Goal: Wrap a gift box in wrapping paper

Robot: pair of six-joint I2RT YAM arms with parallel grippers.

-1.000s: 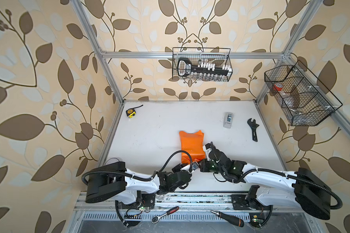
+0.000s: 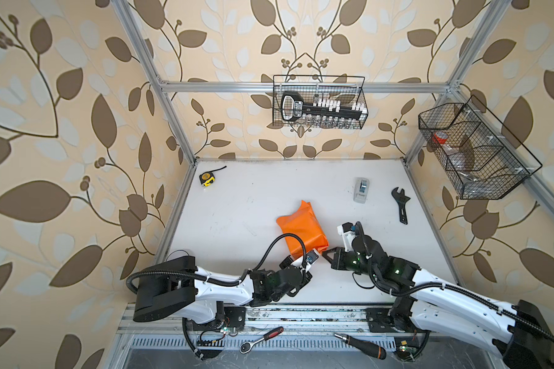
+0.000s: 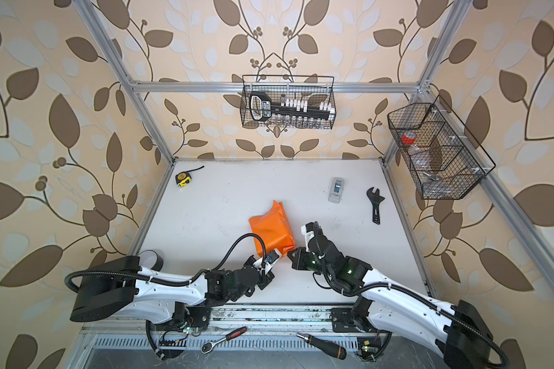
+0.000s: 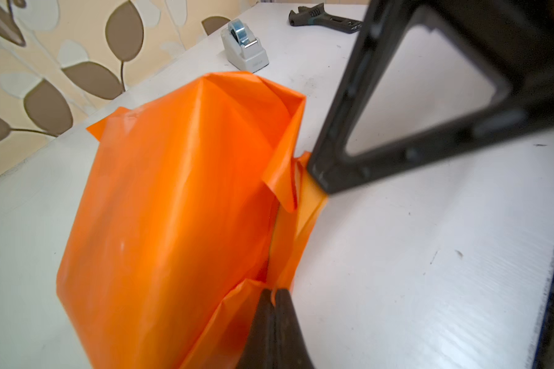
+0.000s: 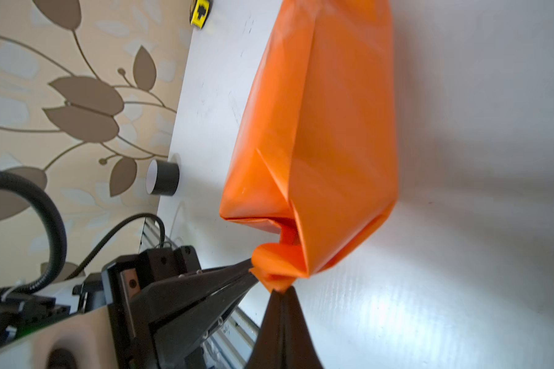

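Note:
The gift box is wrapped in orange paper and sits askew at the front middle of the table. Loose folds stick out at its near end. My right gripper is shut on a gathered paper fold there. My left gripper is shut at the same end, its tips touching the paper's edge; whether any paper is pinched between them is unclear. In the left wrist view, the right gripper's black finger meets the paper flap. The box itself is hidden inside the paper.
A tape dispenser and a wrench lie to the right, a tape measure at the back left. A dark roll stands near the left edge. The back middle of the table is clear.
The wrapped box has turned counterclockwise from square to askew, its near end swinging right. My right gripper has moved right with the paper; the left has shifted slightly right.

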